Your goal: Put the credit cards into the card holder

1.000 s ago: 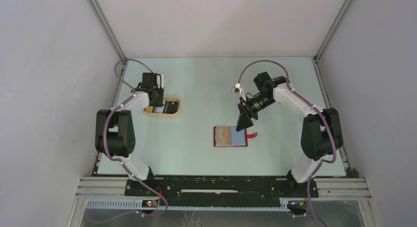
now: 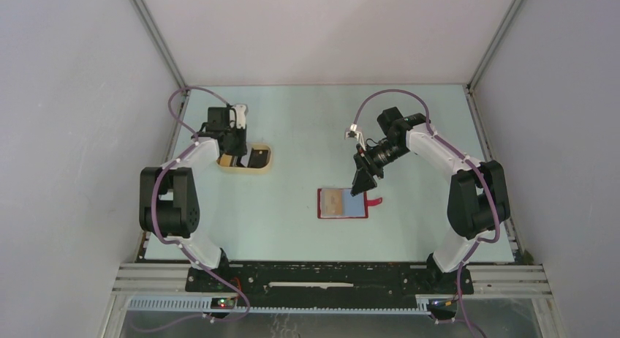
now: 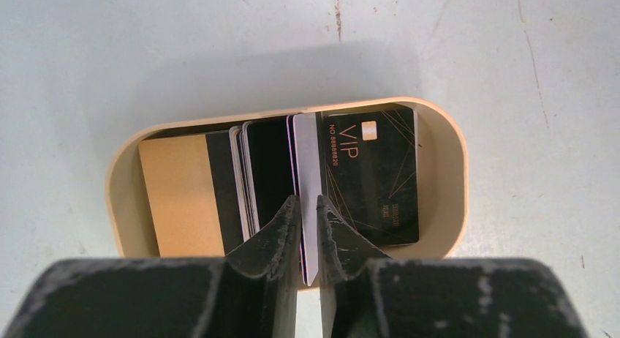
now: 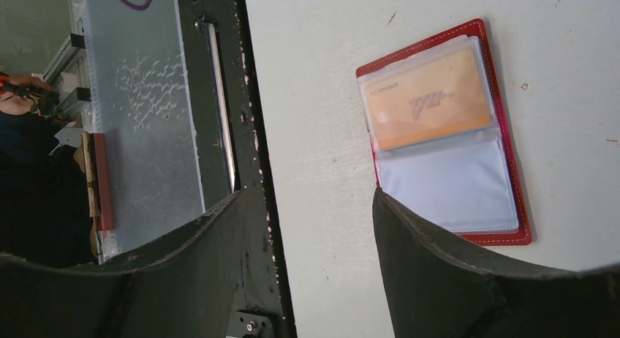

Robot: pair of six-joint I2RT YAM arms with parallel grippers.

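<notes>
At the top view's left, my left gripper (image 2: 239,154) is over the cream tray (image 2: 257,170). In the left wrist view, a white card (image 3: 308,155) stands steeply tilted in the tray, its lower part between the narrowly parted fingers; whether both press on it is unclear. A black VIP card (image 3: 374,184) leans right of it, with more dark cards (image 3: 269,166) and an orange card (image 3: 183,195) to the left. My right gripper is open and empty near the red-edged card holder (image 4: 447,184), which has two clear pockets, one containing an orange card (image 4: 428,100) and the other empty.
A red tab (image 2: 374,202) sticks out from the holder's right side. Bare table (image 2: 292,148) lies between tray and holder. A dark rail (image 2: 314,272) runs along the table's front edge.
The tray has shifted slightly to the right along with my left gripper. The white card shows narrower from above, more upright than before. The right arm and the holder have stayed still.
</notes>
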